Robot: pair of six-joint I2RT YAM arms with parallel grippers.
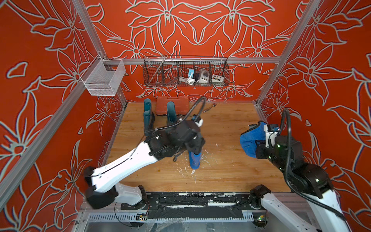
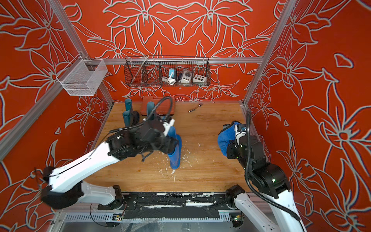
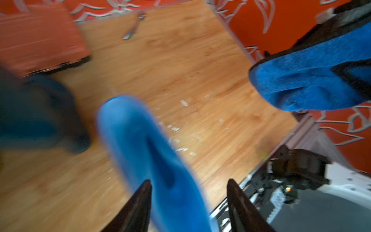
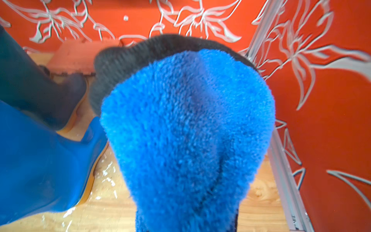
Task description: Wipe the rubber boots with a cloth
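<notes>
A blue rubber boot (image 2: 175, 154) stands near the middle of the table, partly hidden by the left arm in both top views. Over its shaft, my left gripper is open; the boot (image 3: 127, 131) shows blurred below and between the fingers, and I cannot tell whether they touch it. Teal boots (image 1: 148, 118) stand at the back left; one dark teal boot (image 4: 42, 89) shows past the blue one in the right wrist view. At the right, clear of the boots, my right gripper (image 1: 263, 147) is shut on a blue cloth (image 4: 185, 127) with black edging, which hides its fingers.
White flecks (image 1: 206, 156) lie on the wood around the blue boot. A red case (image 2: 168, 106) rests by the back wall, with a small metal tool (image 2: 195, 108) to its right. The table between the blue boot and the cloth is free.
</notes>
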